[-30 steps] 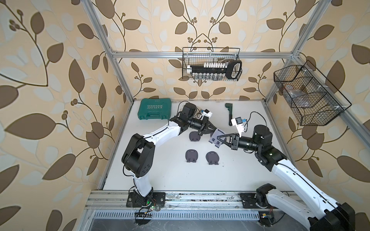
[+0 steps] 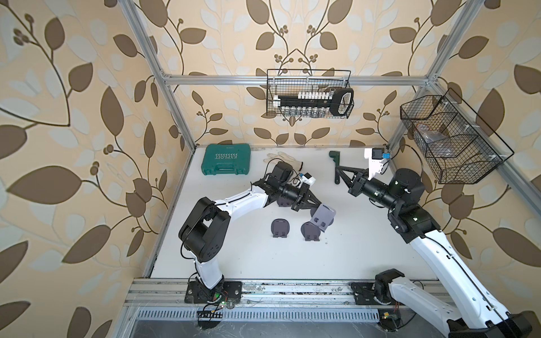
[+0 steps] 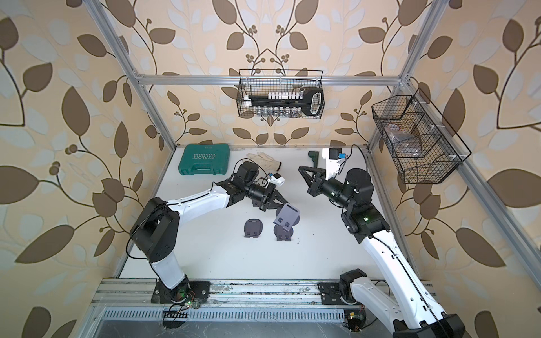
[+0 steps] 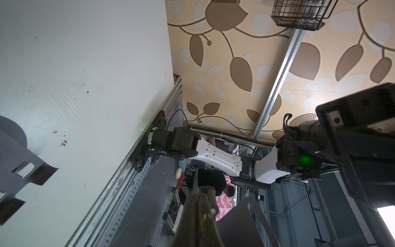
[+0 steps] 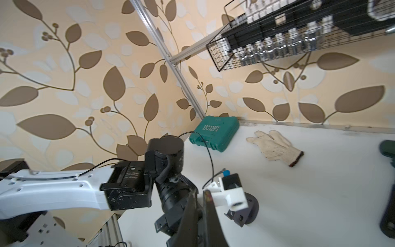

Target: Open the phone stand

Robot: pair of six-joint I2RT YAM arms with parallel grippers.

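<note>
A grey phone stand (image 2: 323, 217) hangs at the tips of my left gripper (image 2: 311, 202), whose fingers are shut on it; in the left wrist view its panel (image 4: 238, 226) is beside the fingertips. It overlaps stand bases on the table in both top views. One round stand base (image 2: 280, 227) lies front left, another (image 2: 310, 233) front right, a third (image 5: 246, 212) farther back, partly hidden by the left arm. My right gripper (image 3: 304, 171) is raised to the right, shut with nothing visible between its fingers.
A green case (image 2: 225, 159) lies at the back left, a glove (image 5: 275, 148) beside it and a dark green tool (image 2: 336, 167) at the back right. Wire baskets (image 2: 310, 95) hang above. The front edge of the table is clear.
My right gripper has left the phone stand, moving up and to the right. The left gripper has moved forward and down with the stand, which has tilted.
</note>
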